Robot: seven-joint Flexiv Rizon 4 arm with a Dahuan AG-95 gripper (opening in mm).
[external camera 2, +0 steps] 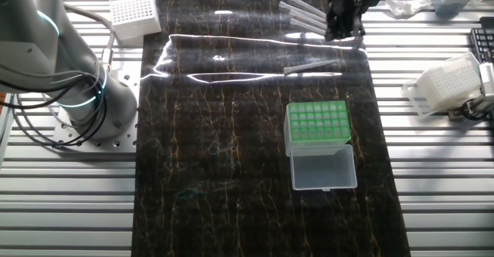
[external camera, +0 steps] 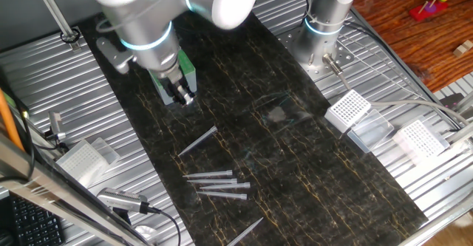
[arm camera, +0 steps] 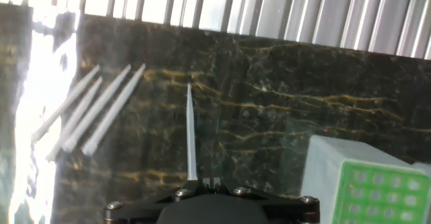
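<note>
A lone clear pipette tip [external camera: 198,140] lies on the dark marbled board. In the wrist view this tip [arm camera: 190,130] points away from the gripper, and its near end meets the gripper's outline. My gripper [external camera: 188,99] hangs above the board, overlapping the tip box in exterior view 1. Its black fingers look drawn together in the wrist view, with nothing visible between them. The box holds a green rack [external camera 2: 318,120], and its clear lid [external camera 2: 324,169] is folded open beside it. Several more tips [arm camera: 108,106] lie roughly parallel in a group.
Another tip [external camera: 244,232] lies near the board's lower edge in exterior view 1. White racks [external camera: 348,110] stand on the slatted metal to the right, and another rack [external camera: 83,163] on the left. The board's middle is mostly clear.
</note>
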